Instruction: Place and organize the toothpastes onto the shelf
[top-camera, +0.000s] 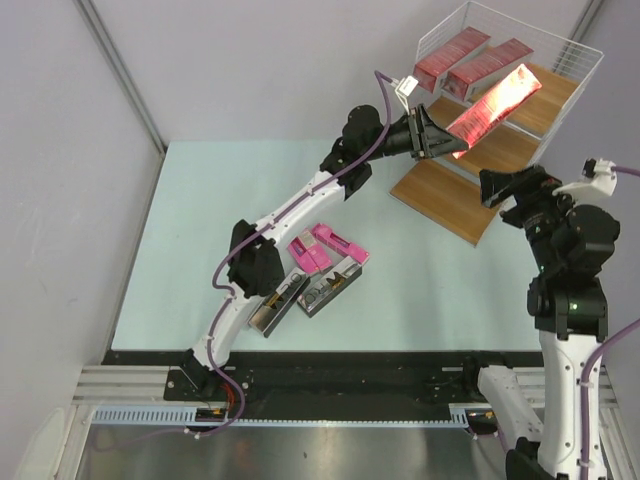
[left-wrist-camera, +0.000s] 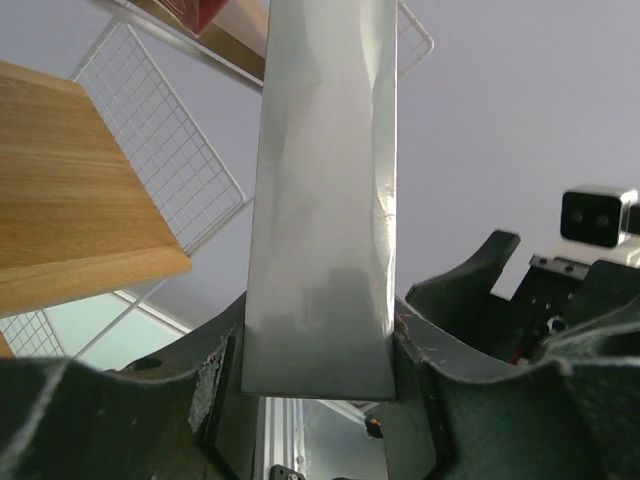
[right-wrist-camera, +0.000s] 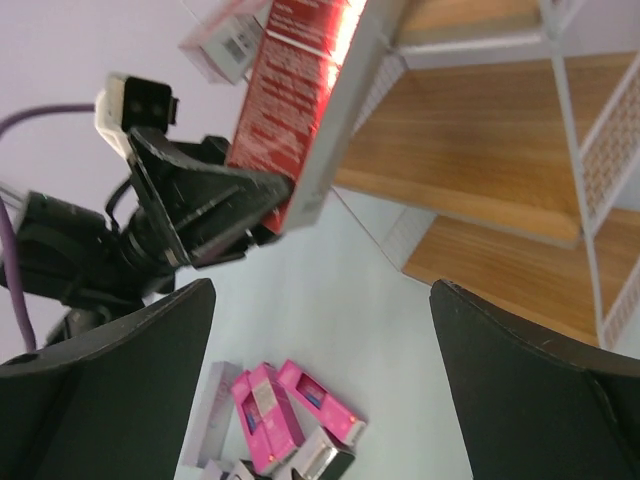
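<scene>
My left gripper (top-camera: 432, 138) is shut on a red toothpaste box (top-camera: 495, 108), held tilted beside the wire shelf (top-camera: 560, 50); the left wrist view shows the box's pale side (left-wrist-camera: 320, 200) between the fingers. Two red boxes (top-camera: 450, 58) (top-camera: 490, 65) lie on the top wooden level. In the right wrist view the held box (right-wrist-camera: 300, 90) is beside the shelf boards (right-wrist-camera: 480, 120). My right gripper (top-camera: 505, 190) stands open at the shelf's lower front right, empty between its fingers.
On the table (top-camera: 200, 200), pink boxes (top-camera: 305, 250) (top-camera: 340, 240) and grey-black boxes (top-camera: 335, 285) (top-camera: 275, 305) lie near the left arm. The table's right front is clear.
</scene>
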